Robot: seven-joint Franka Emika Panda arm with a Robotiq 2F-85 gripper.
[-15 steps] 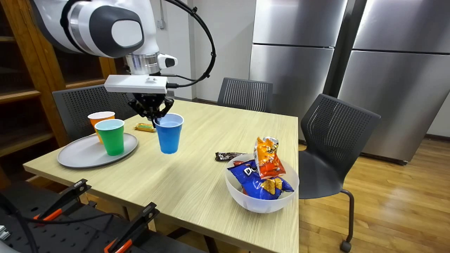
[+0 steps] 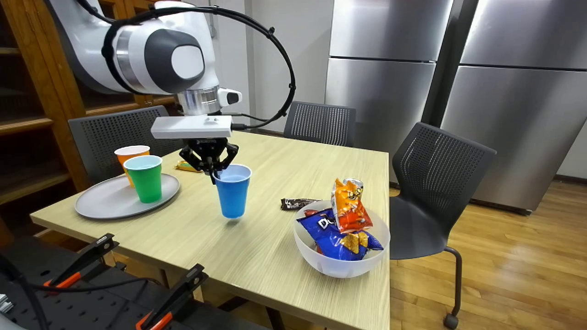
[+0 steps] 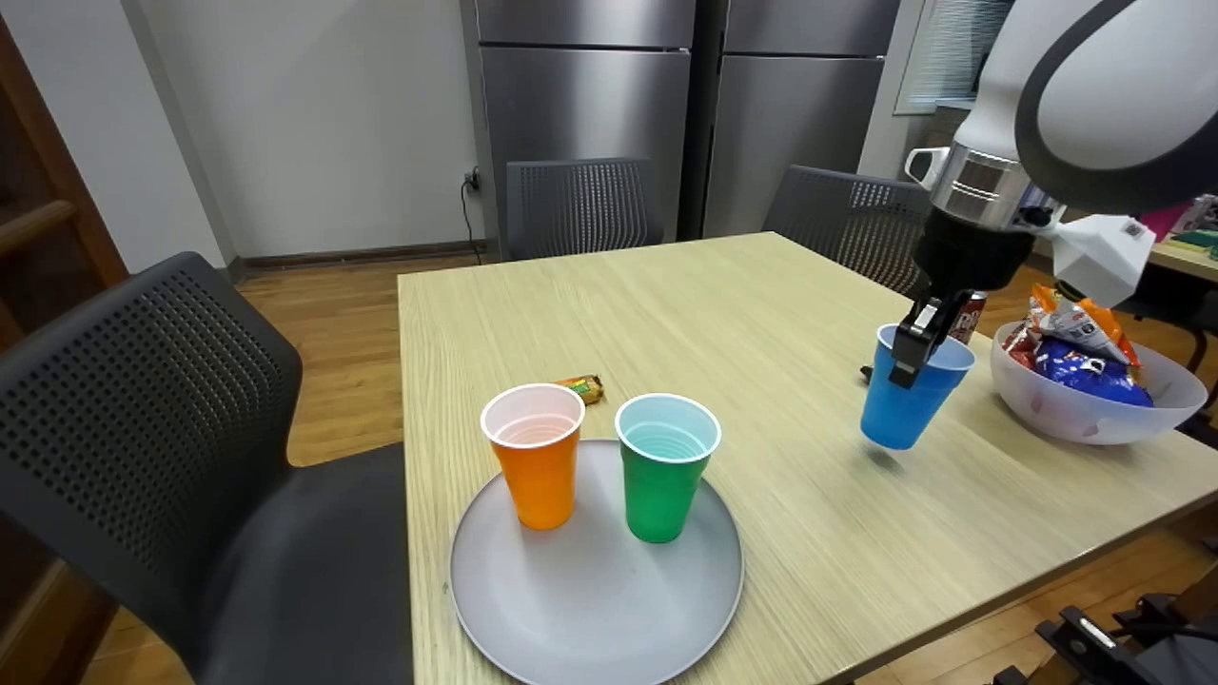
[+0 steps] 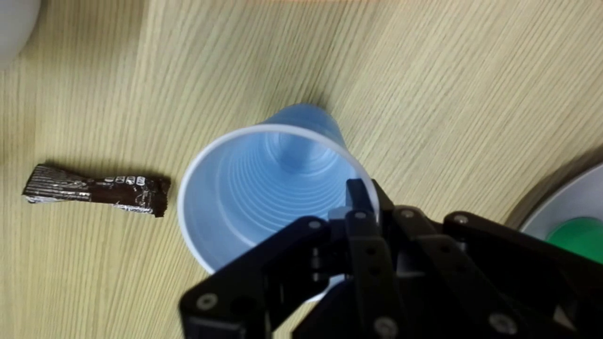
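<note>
A blue cup is pinched at its rim by my gripper, which is shut with one finger inside the cup and the other outside. In exterior view 2 the blue cup leans a little, its base just above or touching the table; which of these I cannot tell. Looking down from the wrist, I see into the cup, with the fingers across its rim. An orange cup and a green cup stand upright on a grey plate.
A whitish bowl holds a blue chip bag and an orange bag, and a can stands beside it. A dark-wrapped bar lies near the blue cup. Another wrapped bar lies behind the plate. Bare table stretches toward the back.
My gripper has moved down and to the right in exterior view 1, carrying the blue cup closer to the tabletop. The plate, its cups and the bowl have stayed where they were.
</note>
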